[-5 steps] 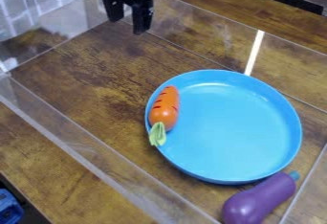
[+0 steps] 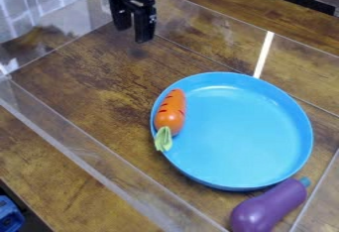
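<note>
My black gripper (image 2: 134,20) hangs at the top left over the wooden surface, open, with nothing visible between its fingers. An orange toy carrot (image 2: 169,112) with a pale green top lies on the left part of a large blue plate (image 2: 252,137). A purple toy eggplant (image 2: 263,210) rests at the bottom right, outside the plate, close to its rim.
Clear low walls edge the wooden surface (image 2: 79,97), with a whitish strip (image 2: 264,54) at the right. A small blue object (image 2: 8,216) shows at the bottom left corner. The left and centre of the surface are free.
My gripper has shifted slightly at the top left since about a second ago. The carrot, plate and eggplant have not moved.
</note>
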